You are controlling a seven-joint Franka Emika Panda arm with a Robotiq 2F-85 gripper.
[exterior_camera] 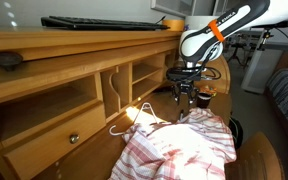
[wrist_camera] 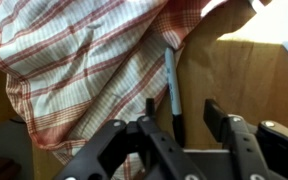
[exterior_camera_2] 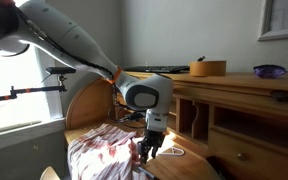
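A slim pen-like marker [wrist_camera: 172, 85], grey-white with a dark lower end, lies on the wooden desk along the edge of a checked cloth. My gripper hangs over it, fingers apart, one of its black fingers on either side of the marker's dark end. The two do not appear to clasp it. In exterior view 1 the gripper [exterior_camera: 186, 100] is low over the desk at the cloth's far end; in exterior view 2 the gripper [exterior_camera_2: 146, 154] is beside the cloth, its tips hard to make out.
The red-and-white checked cloth [exterior_camera: 169, 150] spreads rumpled across the desk. A white hanger [exterior_camera: 134, 117] lies between it and the wooden shelf unit with a drawer [exterior_camera: 59, 140]. A dark cup [exterior_camera: 205, 97] stands behind the gripper. Bare desk shows in front of the shelves.
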